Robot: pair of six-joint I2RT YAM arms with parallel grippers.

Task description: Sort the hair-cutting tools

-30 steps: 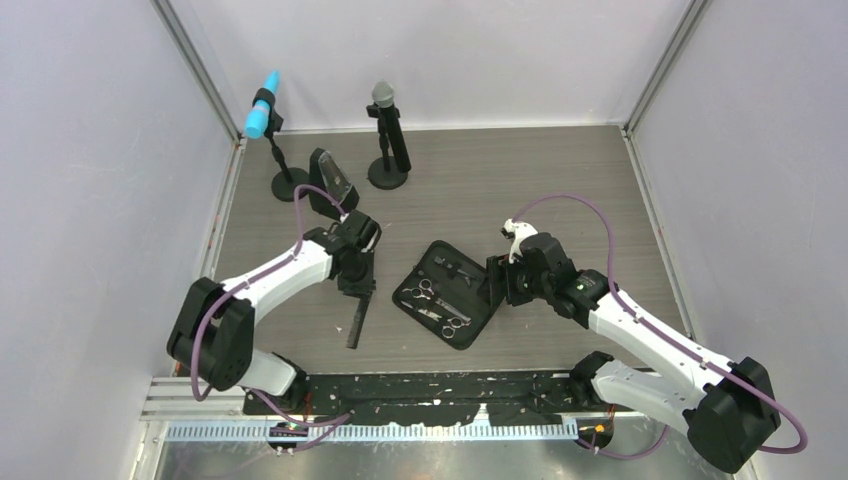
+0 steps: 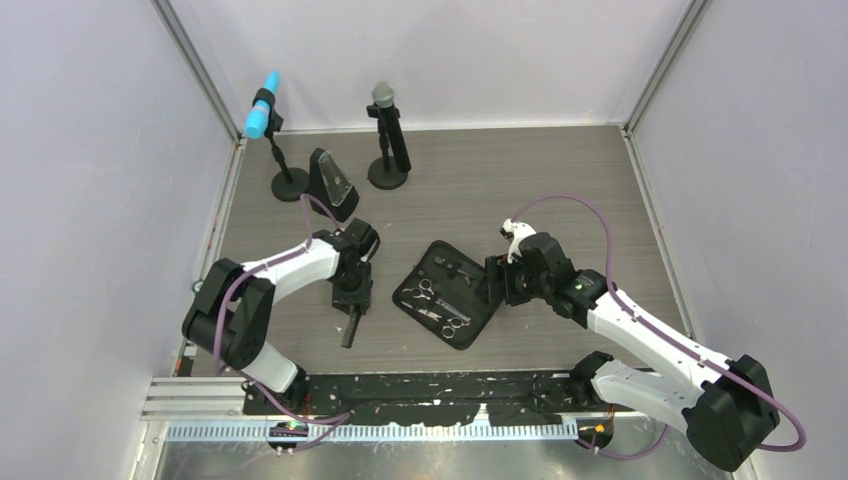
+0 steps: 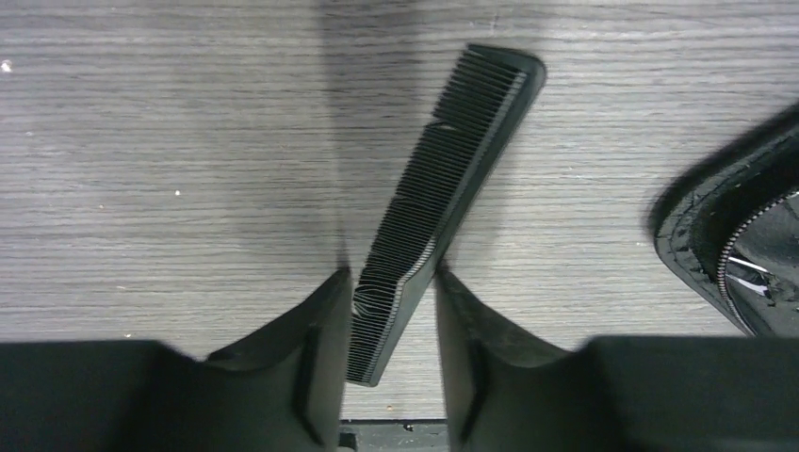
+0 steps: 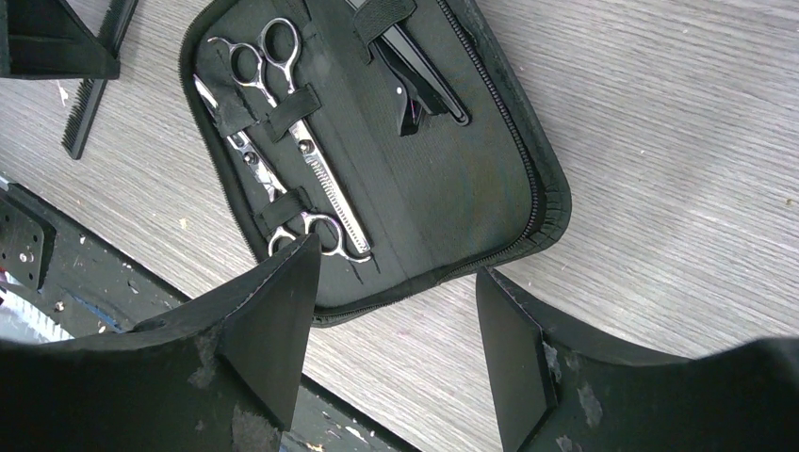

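Observation:
A black comb (image 3: 424, 207) slants through the left wrist view over the grey table. My left gripper has its fingers narrowly spaced, one on each side of the comb's lower part; whether both press on it cannot be told. In the top view the comb (image 2: 351, 328) sticks out below that gripper. The black zip case (image 2: 440, 295) lies spread out at mid-table, with scissors (image 4: 325, 179), more scissors (image 4: 254, 155) and a hair clip (image 4: 415, 94) in it. My right gripper stands open at the case's edge, nothing between its fingers.
At the back left stand a blue microphone (image 2: 262, 115) on a stand, a black metronome (image 2: 332, 185) and a grey-headed microphone (image 2: 390, 125). The table is bare behind the case and to its right.
My left arm has shifted, its elbow moving a little right and up in the top view. The comb's front end has swung slightly left. The right arm and the case are still.

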